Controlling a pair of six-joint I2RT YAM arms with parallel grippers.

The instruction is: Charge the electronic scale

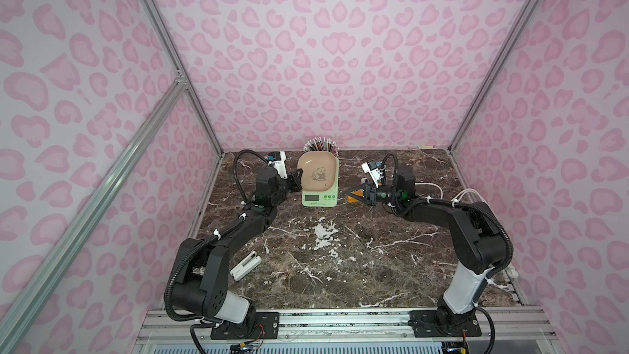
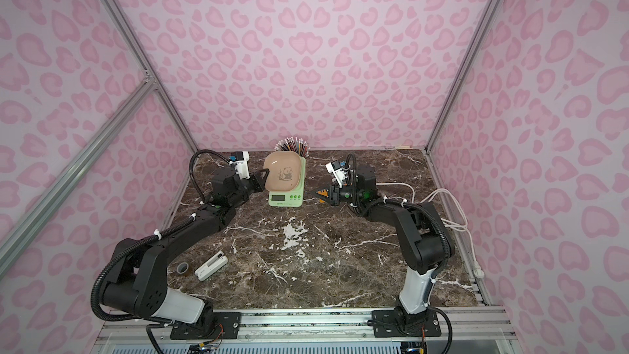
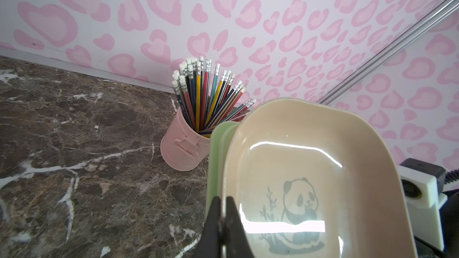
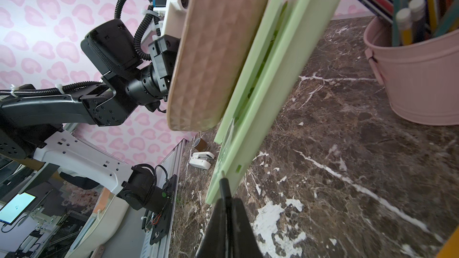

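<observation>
The pale green scale (image 1: 319, 200) is near the table's back, with its display and buttons toward the front. On it sits a beige tray (image 1: 319, 169) with a panda print. My left gripper is shut on the tray's left rim, a thin pale edge running in between its fingers. My right gripper is shut to the right of the scale, and nothing shows between its fingers. A small slot (image 4: 238, 168) shows on the scale's side in the right wrist view. Whether the scale lies flat on the table I cannot tell.
A pink cup (image 3: 184, 144) of pencils stands behind the scale. An orange item (image 1: 354, 196) lies by my right gripper. A white cable (image 2: 452, 196) runs along the right side. A white device (image 1: 245, 266) lies front left; the front middle is clear.
</observation>
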